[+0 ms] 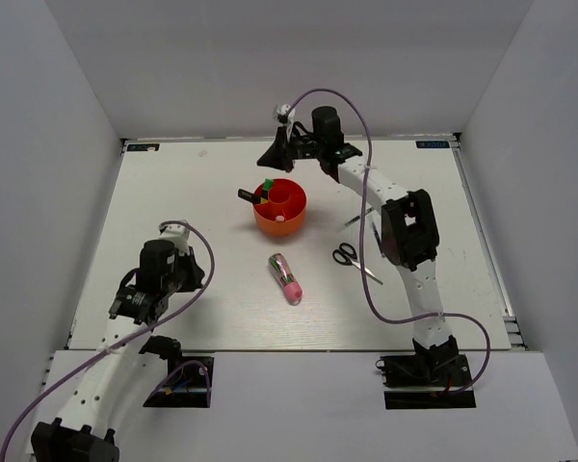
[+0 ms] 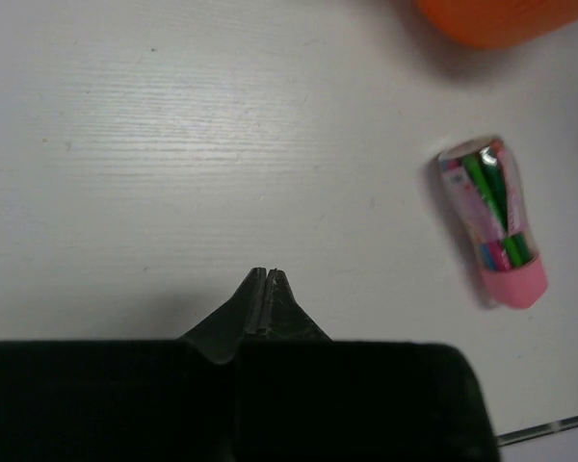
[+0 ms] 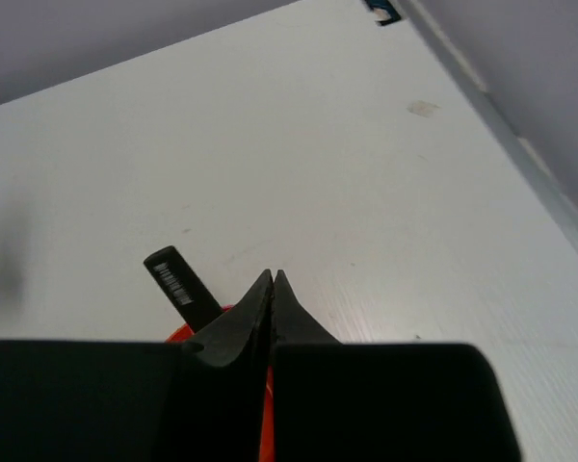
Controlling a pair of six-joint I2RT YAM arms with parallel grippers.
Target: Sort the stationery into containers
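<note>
The orange bowl (image 1: 278,226) stands in the middle back of the table. A black marker (image 1: 249,196) leans over its left rim; a green piece (image 1: 267,186) and a pink-white item (image 1: 279,218) show inside. My right gripper (image 1: 275,167) is shut above and behind the bowl's back rim, nothing seen between its fingertips. In the right wrist view, the marker (image 3: 181,285) lies just left of the fingers. A clear pink-capped bottle of coloured sticks (image 1: 285,279) lies in front of the bowl. Shut and empty-looking, my left gripper hangs over bare table to its left.
Black-handled scissors (image 1: 354,262) lie right of the bottle. Thin pen-like items (image 1: 357,218) lie partly beneath the right arm and its purple cable. The table's left part is clear; grey walls bound the sides and back.
</note>
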